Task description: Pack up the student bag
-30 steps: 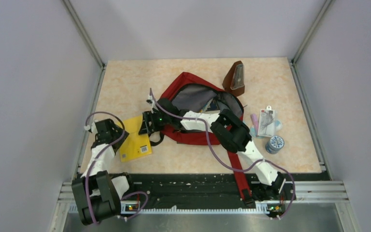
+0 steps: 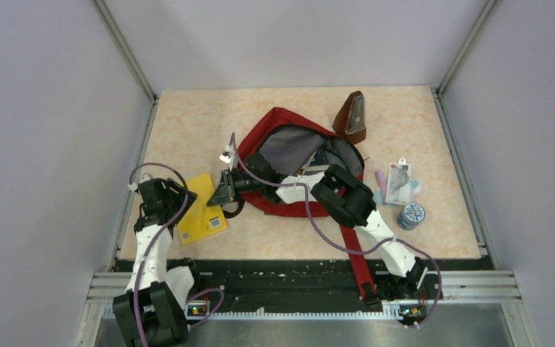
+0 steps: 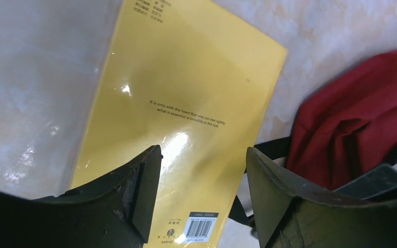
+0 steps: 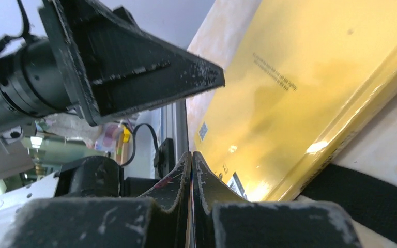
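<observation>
A yellow book (image 2: 201, 215) lies back cover up at the table's left, its barcode showing (image 3: 200, 227). Over its left part my left gripper (image 2: 182, 196) stands open, and only the flat cover shows between its fingers. At the book's right side is my right gripper, fingertips pressed together with nothing between them; the book (image 4: 310, 98) lies outside them. The red and grey student bag (image 2: 278, 118) lies open in the middle, my right arm stretched across it.
A black bag strap (image 4: 362, 199) runs beside the book's spine. A brown pouch (image 2: 351, 116) stands behind the bag. At the right are a clipboard-like white item (image 2: 399, 184), a pink item (image 2: 381, 182) and a blue-grey tin (image 2: 411, 215). Back left is bare table.
The right gripper went from open astride the book's spine edge to shut beside it. As they closed, its fingers missed the yellow book's spine and caught nothing. The left gripper has shifted over the cover, still open.
</observation>
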